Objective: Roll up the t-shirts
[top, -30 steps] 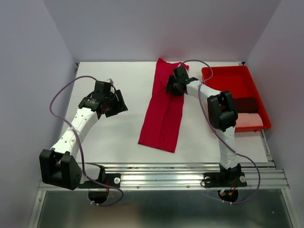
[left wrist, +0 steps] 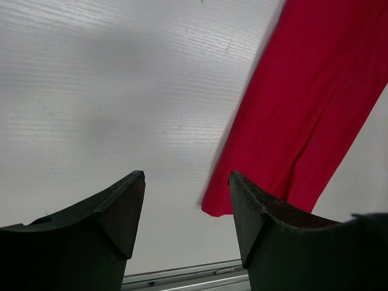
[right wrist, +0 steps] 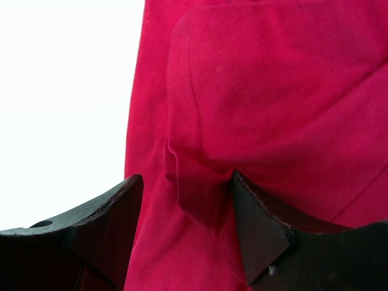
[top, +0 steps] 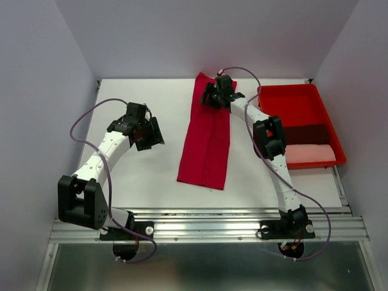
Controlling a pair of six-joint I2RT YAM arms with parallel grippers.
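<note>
A red t-shirt (top: 205, 145) lies folded into a long strip down the middle of the white table, its far end wider and uneven. Over that far part is my right gripper (top: 209, 104). Seen from the right wrist, the gripper has its fingers apart, and a raised fold of red fabric (right wrist: 203, 185) touches the inner side of the right-hand finger (right wrist: 260, 224). My left gripper (top: 151, 144) hovers left of the shirt, open and empty. The shirt's near end (left wrist: 260, 163) shows beyond its fingers in the left wrist view.
A red bin (top: 291, 100) stands at the right, holding a dark red roll (top: 306, 133) and a pink roll (top: 310, 153). Bare table (top: 154, 182) lies to the left of the shirt. The metal rail (top: 242, 217) runs along the front edge.
My right gripper has moved left, and the shirt's far part has shifted left with it. The left arm has moved only slightly, while the shirt's near end has barely moved.
</note>
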